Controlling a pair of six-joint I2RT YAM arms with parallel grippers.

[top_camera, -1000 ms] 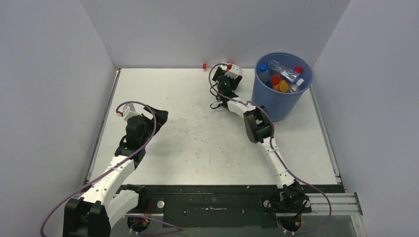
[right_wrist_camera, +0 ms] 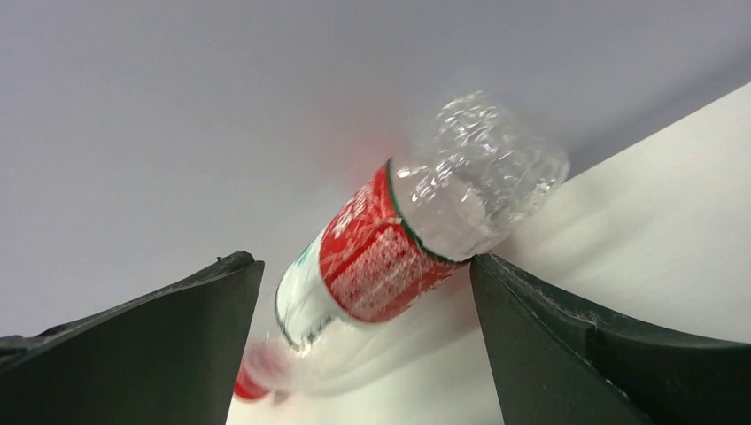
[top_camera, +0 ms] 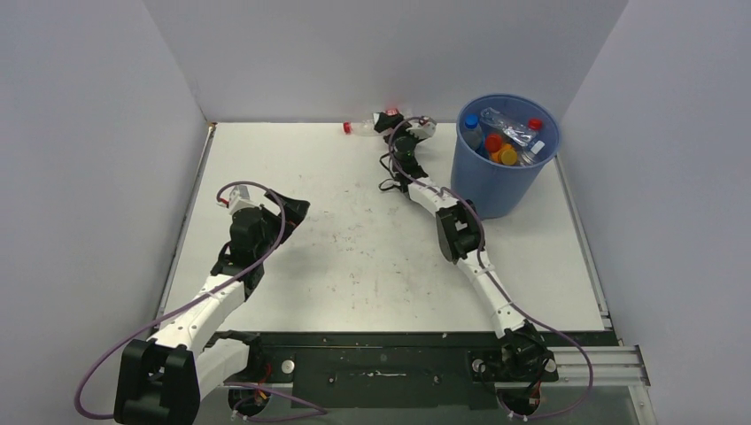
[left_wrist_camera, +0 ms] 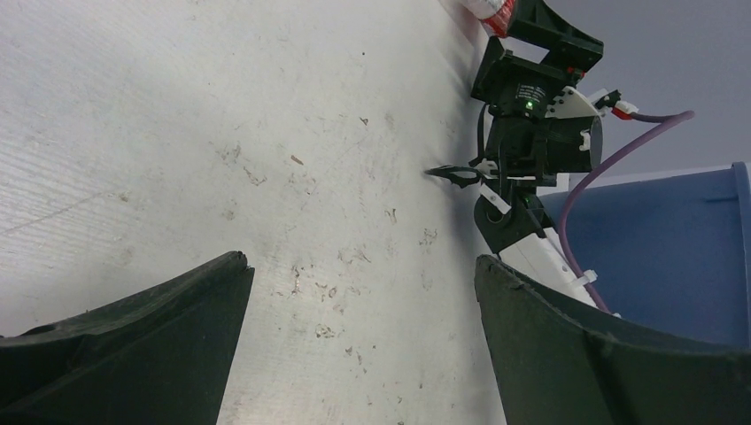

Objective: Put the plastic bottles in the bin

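Observation:
A clear bottle (right_wrist_camera: pixel 383 248) with a red and white label and a red cap lies along the back wall, its cap toward the left. My open right gripper (top_camera: pixel 405 121) is at its bottom-end half and hides part of it from above. In the right wrist view the bottle slants across the gap between the spread fingers, its label close to the right fingertip (right_wrist_camera: pixel 483 266); contact is unclear. My left gripper (top_camera: pixel 292 216) stands open over the left part of the table, only bare table showing between its fingers. The blue bin (top_camera: pixel 498 188) stands at the back right with several bottles inside.
The back wall (top_camera: pixel 292 71) is right behind the bottle. The bin stands right of the right gripper, with a gap between. The middle of the white table (top_camera: pixel 354 257) is clear apart from small dark marks.
The bottle shifted left and a little off the wall. My right gripper moved slightly toward the back wall. The left gripper drifted slightly right.

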